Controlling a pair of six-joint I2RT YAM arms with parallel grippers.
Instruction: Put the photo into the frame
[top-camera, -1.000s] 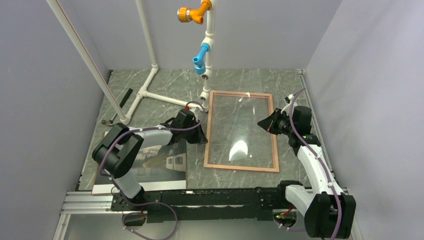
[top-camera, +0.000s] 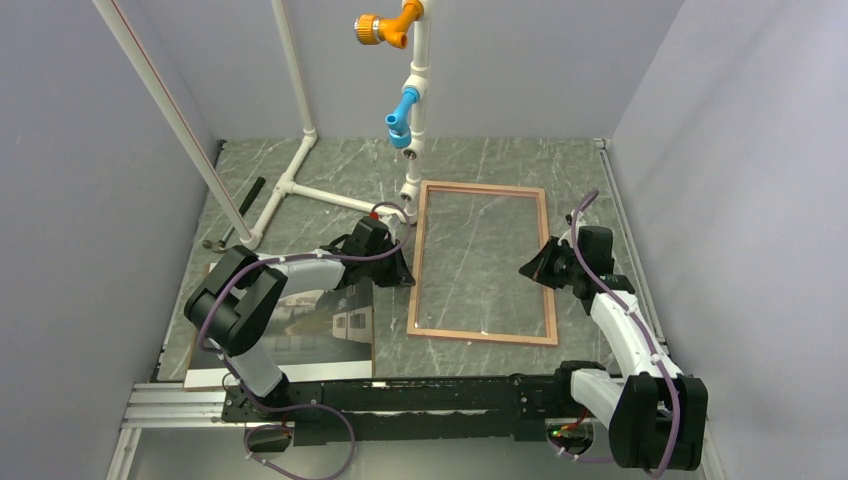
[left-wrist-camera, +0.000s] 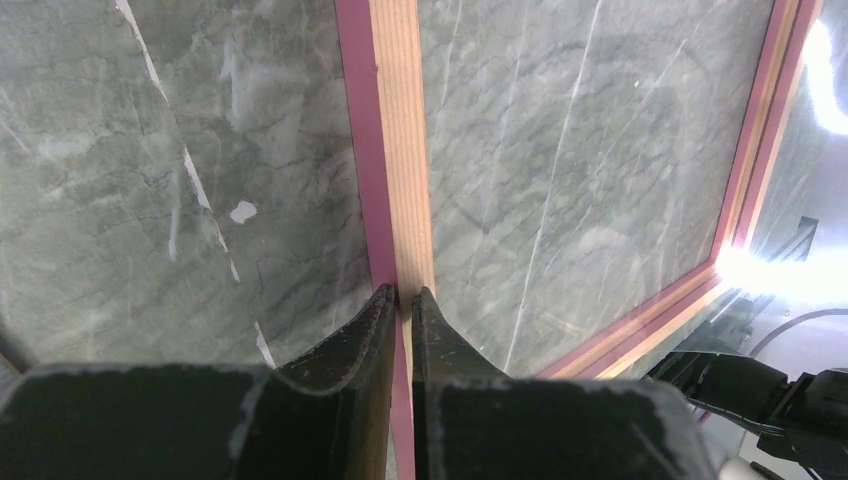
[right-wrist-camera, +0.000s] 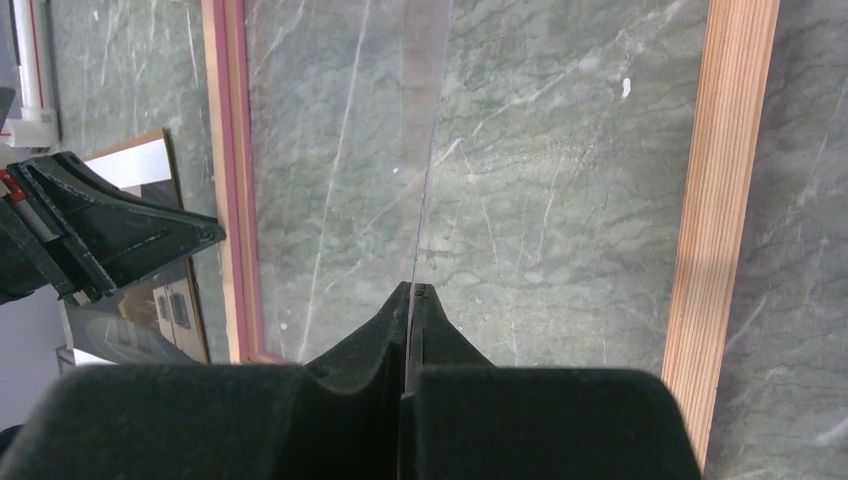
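Note:
The wooden frame (top-camera: 548, 318) lies flat on the grey table, with marble table surface showing through its opening. On its left bar (left-wrist-camera: 408, 190) my left gripper is shut. A clear sheet (right-wrist-camera: 390, 150) spans the left part of the opening in the right wrist view, its free edge running down between the fingertips of my right gripper, shut on that edge. From above, the right gripper (top-camera: 527, 272) hangs over the frame's right side. The photo (top-camera: 330, 335), a grey landscape with white borders, lies left of the frame, partly hidden under the left arm.
White pipes (top-camera: 340, 200) stand at the back left, one ending against the frame's upper left side. A dark-handled tool (top-camera: 245, 205) lies beside them. Bare table shows behind the frame.
My right gripper has dipped slightly and shifted a little, its arm changing pose. Bright glare on the clear sheet inside the frame is gone. The left arm, frame and photo have stayed still.

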